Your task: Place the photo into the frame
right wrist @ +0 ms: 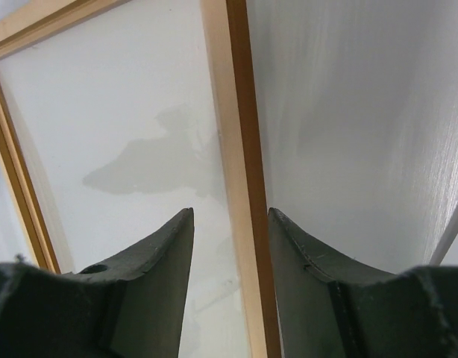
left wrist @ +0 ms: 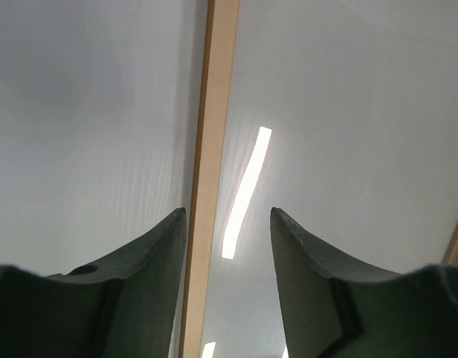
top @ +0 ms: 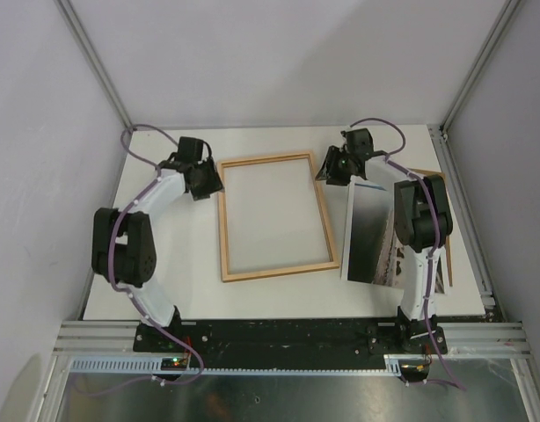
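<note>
A wooden picture frame (top: 279, 271) with a pale inside lies in the middle of the table. My left gripper is open over its left bar (left wrist: 209, 149), nothing between its fingers, near the upper part of that side. My right gripper is open over the right bar (right wrist: 240, 127), also empty, near its upper end. To the right of the frame, partly under the right arm, lie flat sheets, one dark (top: 368, 246) and one photo-like (top: 393, 264) with a dark and light picture.
A further wooden edge (top: 448, 246) shows at the far right beside the sheets. The table is bare left of the frame and in front of it. White walls surround the table at the back and sides.
</note>
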